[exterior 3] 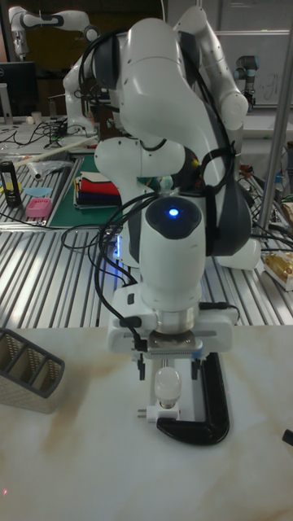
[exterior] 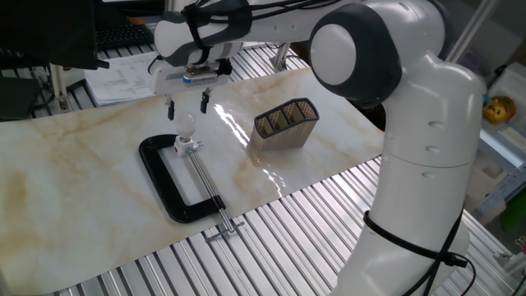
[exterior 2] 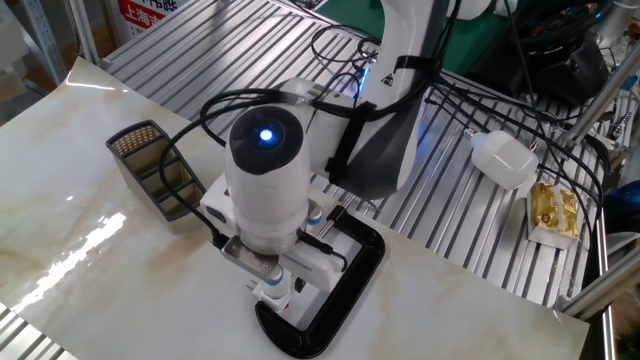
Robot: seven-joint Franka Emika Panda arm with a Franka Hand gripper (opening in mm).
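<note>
A white light bulb (exterior: 186, 124) stands upright in a small white socket (exterior: 182, 146) with plug pins. The socket sits at the finger end of a black C-clamp (exterior: 167, 186) lying on the marbled board. Just above the bulb, my gripper (exterior: 187, 108) points downward and is open, its dark fingers spread apart with nothing held. In the third exterior view the bulb (exterior 3: 168, 387) appears between the fingers (exterior 3: 142, 368) from the front, though the first view shows it below them. From overhead, the arm's hand hides most of the bulb.
A beige divided basket (exterior: 285, 125) with a dark rim stands on the marbled board (exterior: 74, 181), to one side of the clamp. Slatted metal table (exterior: 279, 247) runs along the board's edge. Much of the board is bare.
</note>
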